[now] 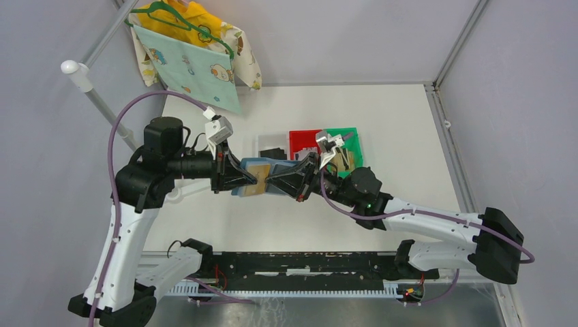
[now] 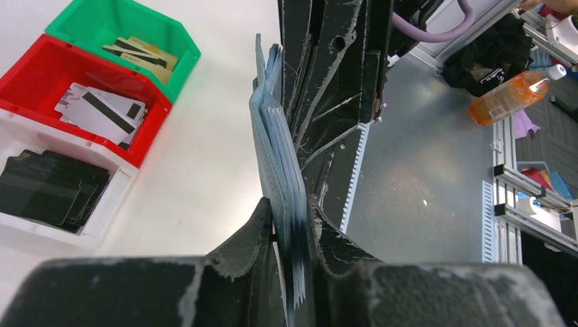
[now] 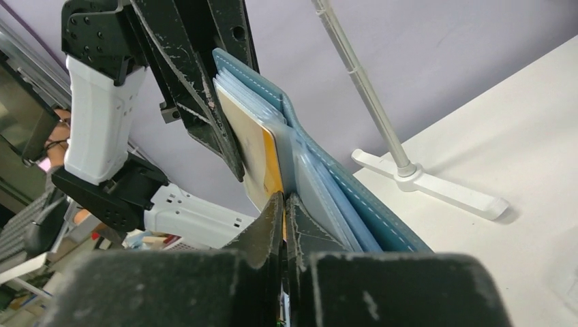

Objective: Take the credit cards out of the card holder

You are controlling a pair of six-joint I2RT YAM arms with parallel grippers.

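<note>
A blue card holder (image 1: 238,187) with clear sleeves hangs above the table between the two arms. My left gripper is shut on the holder's left part, its layers edge-on between the fingers. In one sleeve sits a tan card (image 1: 257,178); the right wrist view shows this card (image 3: 249,146) with its orange edge toward the right gripper. My right gripper has its fingertips nearly together at that edge. Whether they pinch the card cannot be made out. The right fingers cover part of the holder in the top view.
Behind the holder stand a white box (image 2: 109,225) with black cards, a red box (image 2: 153,129) with white cards and a green box (image 2: 180,41) with tan cards. A stand's white foot (image 3: 463,196) rests at the table's left. Table room at front is clear.
</note>
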